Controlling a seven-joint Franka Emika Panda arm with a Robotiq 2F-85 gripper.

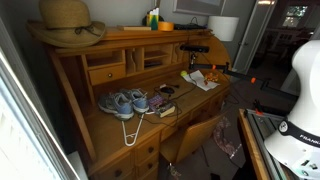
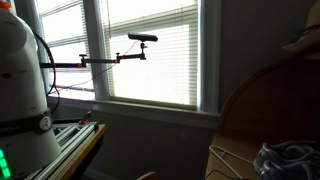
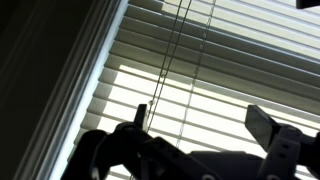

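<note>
My gripper is open in the wrist view, its two dark fingers wide apart and nothing between them. Behind it are bright window blinds (image 3: 215,80) with thin cords; no desk object shows there. Only the white arm (image 1: 300,130) appears at the right edge of the first exterior view, with the gripper out of frame. A pair of grey-blue shoes (image 1: 117,104) sits on the wooden desk (image 1: 112,140). In front of them a white hanger (image 1: 130,131) lies by the desk's front edge. The second exterior view also catches the hanger (image 2: 236,157) and shoes (image 2: 287,161).
A straw hat (image 1: 68,24) rests on the desk's upper shelf, at the opposite end from a white lamp (image 1: 222,27). Small items and an orange object (image 1: 217,82) clutter the right of the desktop. A chair (image 1: 192,137) stands at its front. A camera boom (image 2: 132,56) crosses before the window.
</note>
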